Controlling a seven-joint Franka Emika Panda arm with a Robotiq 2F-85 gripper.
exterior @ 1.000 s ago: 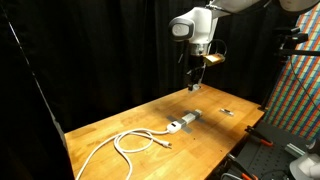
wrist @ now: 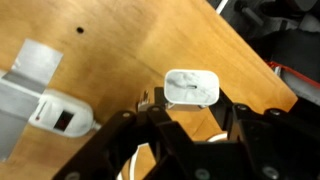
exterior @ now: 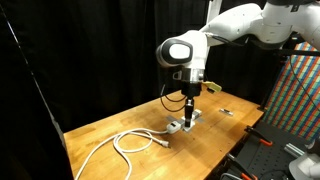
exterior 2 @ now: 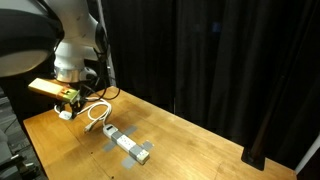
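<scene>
My gripper [exterior: 188,122] points down over the table, shut on a small white plug-like piece [wrist: 191,88]. In the wrist view the piece's pale end, with small dark marks, faces the camera between the dark fingers. A white power strip [exterior 2: 125,142] lies on the table, held with grey tape. In the wrist view one end of the power strip [wrist: 62,112] shows left of the gripper. Exterior view 1 has the arm partly covering the strip. From exterior view 2, the held piece [exterior 2: 66,114] appears off the strip's end, toward the left.
A white cable [exterior: 122,135] loops across the left of the table, its loose plug [exterior: 163,143] near the strip. A small object [exterior: 227,112] lies at the right. Bare wood [exterior 2: 190,150] extends beyond the strip's far end.
The arm has come down and nearer to exterior view 1's camera.
</scene>
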